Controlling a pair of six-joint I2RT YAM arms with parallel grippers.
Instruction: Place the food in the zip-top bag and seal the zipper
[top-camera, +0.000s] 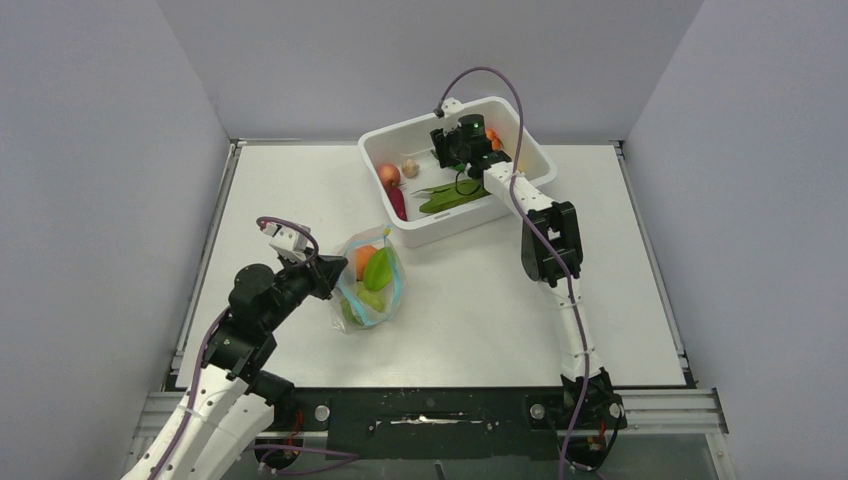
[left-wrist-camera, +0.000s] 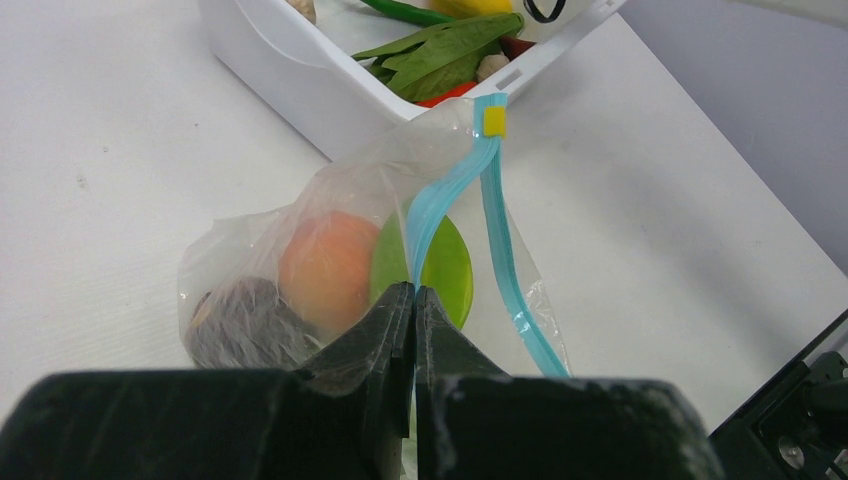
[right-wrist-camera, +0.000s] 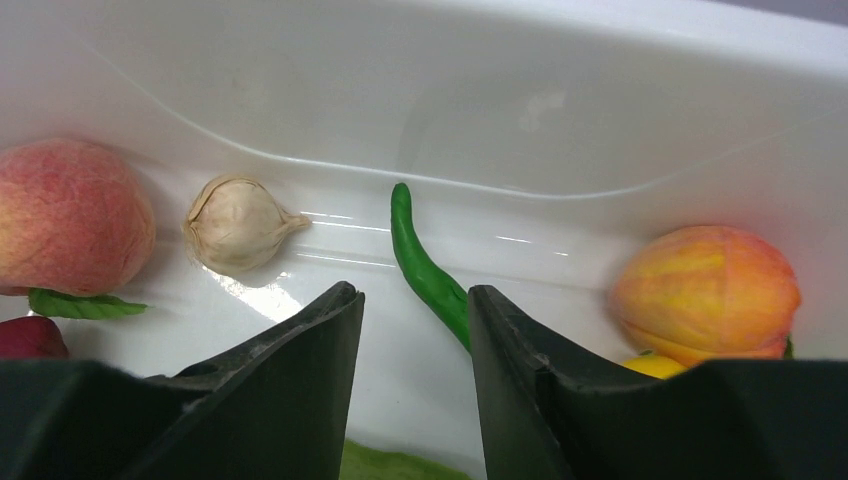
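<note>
The zip top bag (top-camera: 355, 310) lies open-topped on the table, holding orange and green food, with a blue zipper strip (left-wrist-camera: 508, 260) and yellow slider (left-wrist-camera: 494, 121). My left gripper is shut at the bag's edge, pinching it by the zipper. My right gripper is open inside the white bin (top-camera: 419, 233), above a green chili (right-wrist-camera: 425, 270), with nothing between its fingers. Near it are garlic (right-wrist-camera: 237, 225), a peach (right-wrist-camera: 70, 215), a yellow-orange fruit (right-wrist-camera: 705, 292) and a long green vegetable (right-wrist-camera: 395, 462).
The bin fills the back centre, just behind the bag. The table (top-camera: 490, 310) is clear to the right and front of the bag. Side walls border the table.
</note>
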